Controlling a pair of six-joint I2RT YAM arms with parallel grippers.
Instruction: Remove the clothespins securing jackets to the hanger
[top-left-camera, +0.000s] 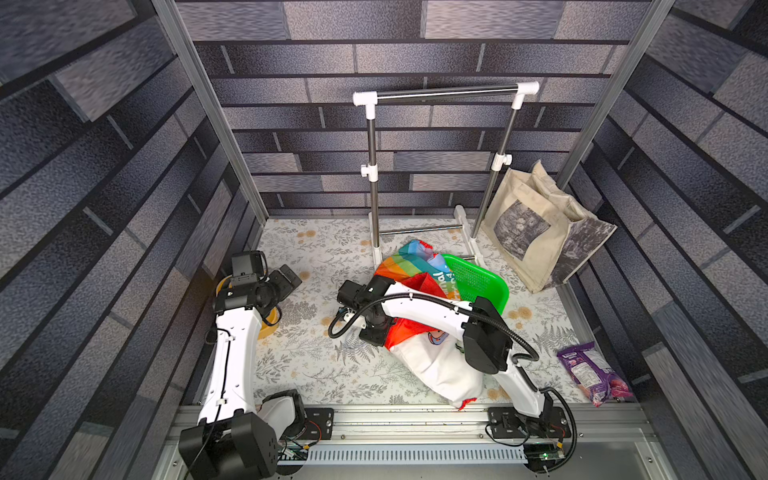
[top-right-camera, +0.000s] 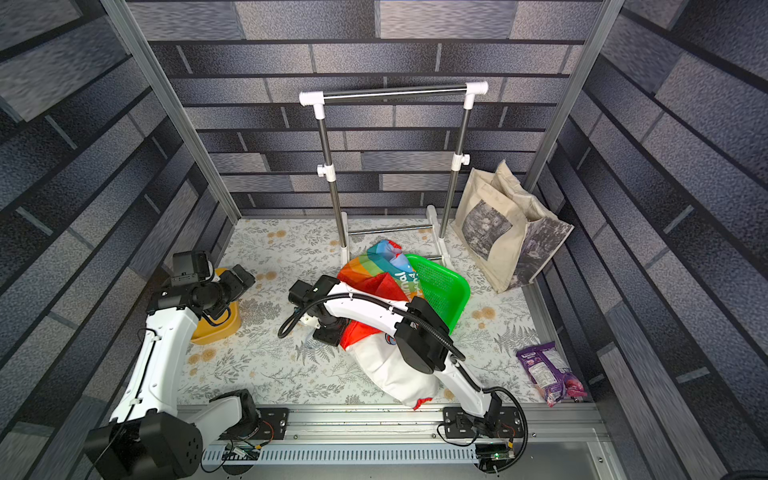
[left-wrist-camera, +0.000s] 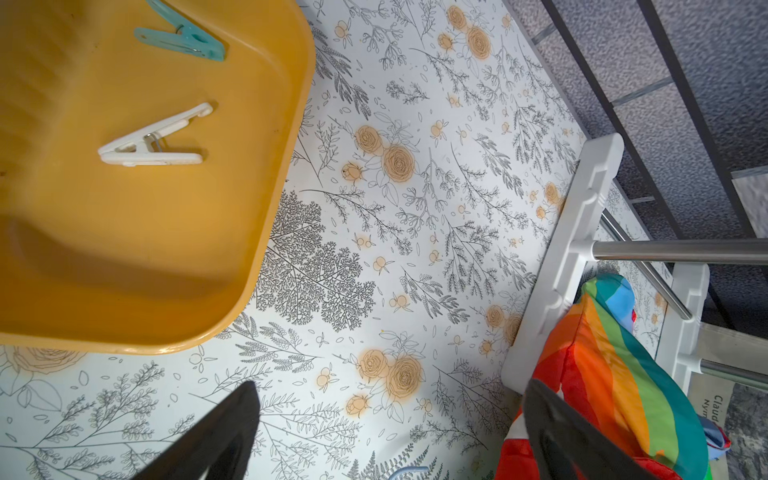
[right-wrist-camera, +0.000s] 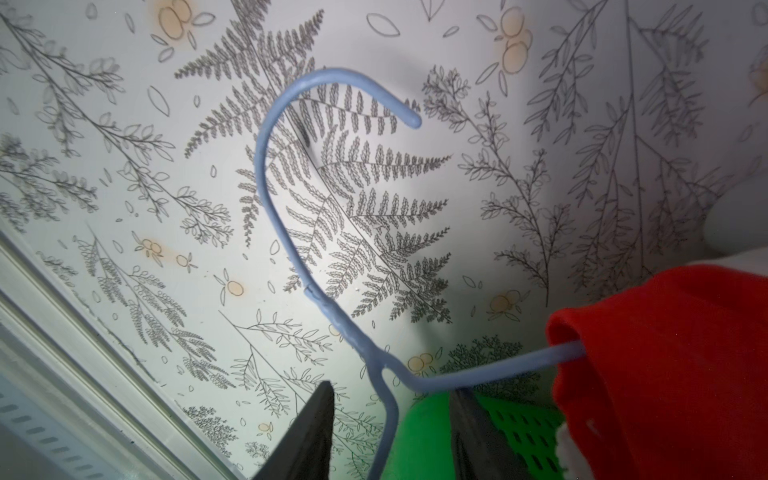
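Note:
A pale blue hanger (right-wrist-camera: 344, 328) fills the middle of the right wrist view, its hook on the table and one arm under a red jacket (right-wrist-camera: 664, 368). My right gripper has its fingers part apart on either side of the hanger; whether it grips it I cannot tell. A rainbow jacket (top-left-camera: 404, 260) and white-red cloth (top-left-camera: 432, 368) lie heaped near the rack. My left gripper stands open over the left side, beside a yellow tub (left-wrist-camera: 152, 240) holding a teal clothespin (left-wrist-camera: 184, 41) and a white clothespin (left-wrist-camera: 152, 156).
A metal rack (top-left-camera: 448, 90) stands behind the jackets. A green basket (top-left-camera: 488, 284) sits under them. A canvas bag (top-left-camera: 516, 232) stands at back right, a purple packet (top-left-camera: 588, 372) at front right. The table's left middle is clear.

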